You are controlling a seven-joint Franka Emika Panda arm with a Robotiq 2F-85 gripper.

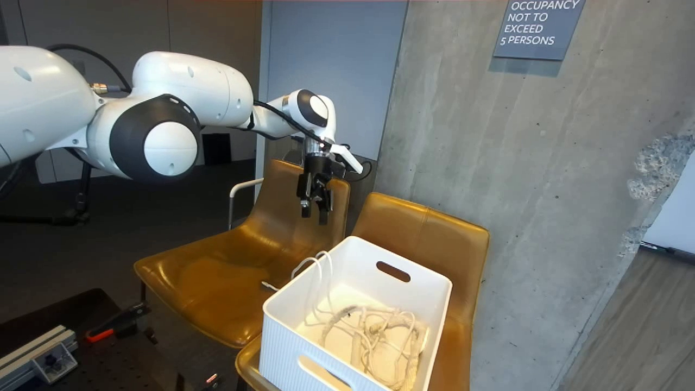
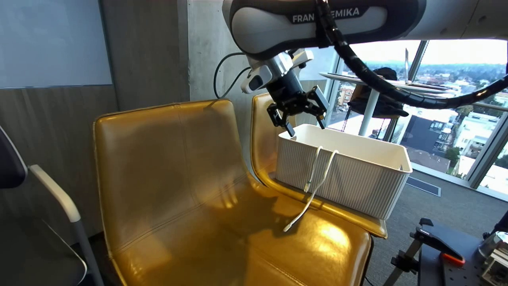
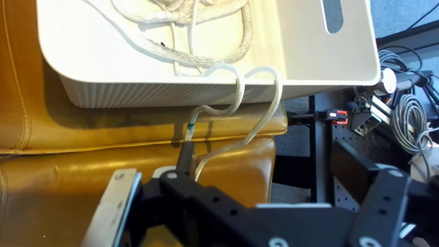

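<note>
A white ribbed bin (image 1: 280, 352) stands on a tan chair with pale cables (image 1: 374, 332) coiled inside. Two white cable ends hang over its near rim; in exterior view 2 the longer white cable (image 2: 309, 202) reaches down to the neighbouring seat, and the shorter one (image 2: 312, 169) dangles against the bin's wall. My gripper (image 2: 307, 128) is open in the air beside the bin, its fingers pointing down and nothing between them. Seen from the wrist, the left finger (image 3: 186, 155) overlaps the end of the green-marked cable, and whether they touch I cannot tell.
An empty tan chair (image 2: 157, 190) adjoins the bin's chair, its seat clear apart from the cable end. A concrete wall (image 1: 554, 195) rises behind. A dark cart with a red-black tool (image 1: 114, 326) is at the lower left of exterior view 1.
</note>
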